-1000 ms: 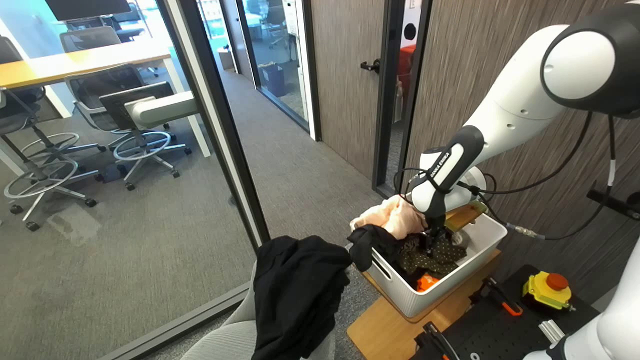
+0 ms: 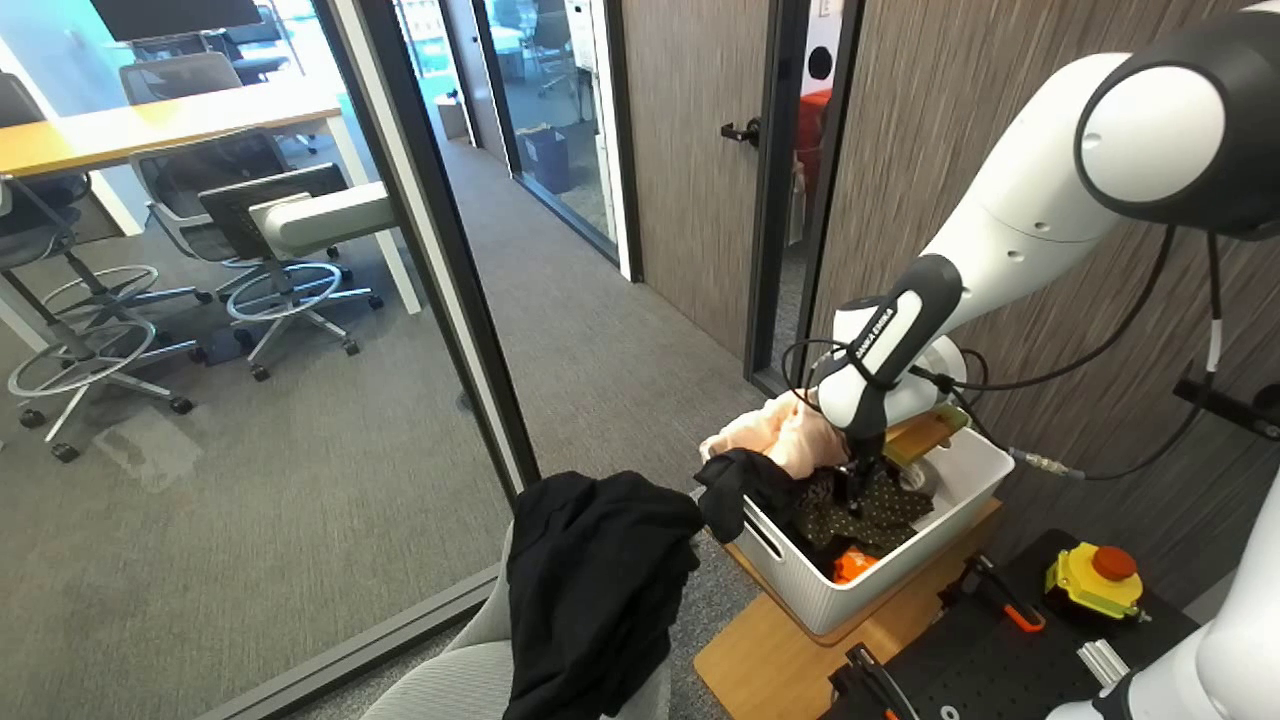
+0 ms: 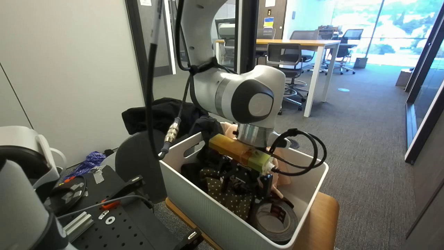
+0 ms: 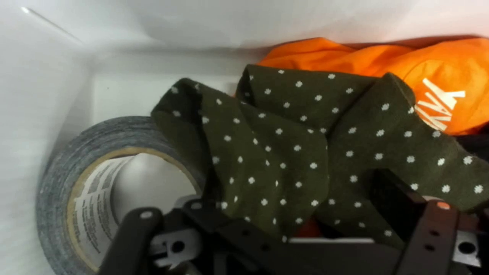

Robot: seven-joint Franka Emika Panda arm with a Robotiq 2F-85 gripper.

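Note:
Down inside a white bin (image 3: 188, 188), my gripper stands open, one finger at each side of the wrist view. Dark green cloth with white dots (image 4: 275, 151) lies beneath and between the fingers, not clamped. Beside one finger rests a roll of grey tape (image 4: 59, 188). Orange cloth with white lettering (image 4: 339, 57) lies along the bin wall in the wrist view. Pale pink cloth (image 2: 786, 434) and black cloth (image 2: 750, 486) fill the end of the bin toward the chair, the black piece draping over its rim. The fingertips' depth in the cloth cannot be judged.
The bin sits on a wooden stool (image 2: 734, 654). A black garment (image 2: 600, 588) covers a chair close to it. Alongside stands a black perforated table (image 3: 125, 233) with clamps and a yellow box with a red button (image 2: 1101, 576). Bare bin floor (image 4: 123, 91) shows in one corner.
The arm and gripper have shifted slightly left in exterior view 1, over the bin. The bin and its contents look the same.

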